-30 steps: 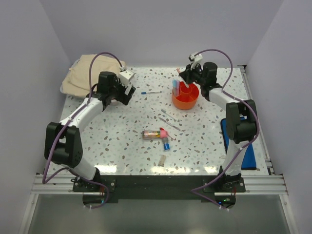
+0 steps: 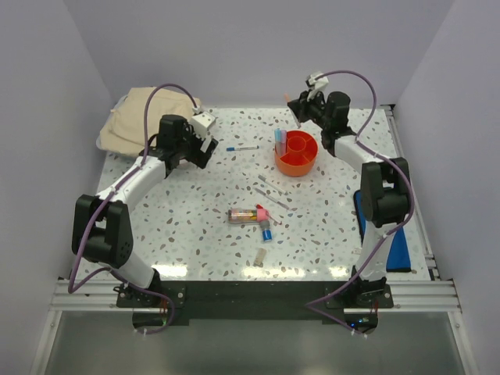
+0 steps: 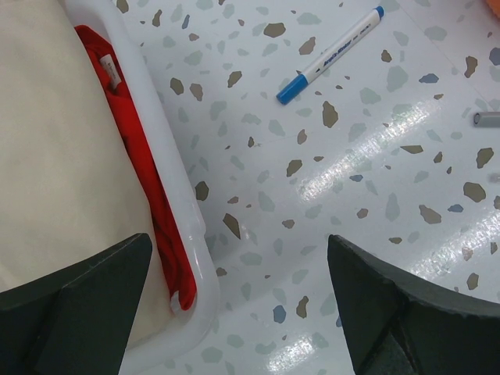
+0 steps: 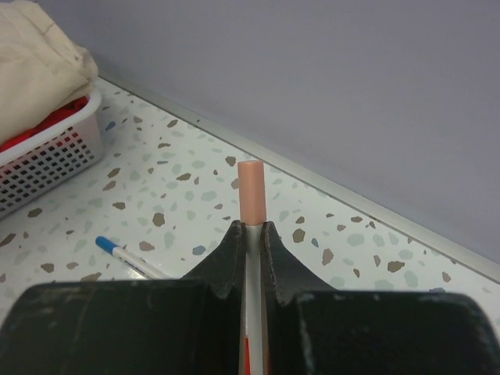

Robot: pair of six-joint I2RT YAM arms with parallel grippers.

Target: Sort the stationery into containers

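My right gripper (image 2: 301, 109) is shut on a white pen with a salmon-coloured cap (image 4: 251, 192), held upright above the orange divided container (image 2: 295, 164), which holds several pens on its left side. My left gripper hangs open beside the cloth-filled basket (image 3: 195, 258), empty. A blue-capped marker (image 3: 330, 55) lies on the table left of the container. Grey pens (image 2: 272, 198) lie mid-table, near a cylindrical clear case with a pink end (image 2: 242, 216), a blue-ended item (image 2: 266, 232) and a small pale block (image 2: 260, 258).
The white basket (image 4: 58, 160) with cream and red cloth sits at the back left. A blue mat (image 2: 397, 248) lies at the right edge. The front left and front right of the table are mostly clear. Walls border the back and sides.
My right gripper has risen and shifted slightly toward the back with the pen, away from the orange container's inside. The left arm stays still.
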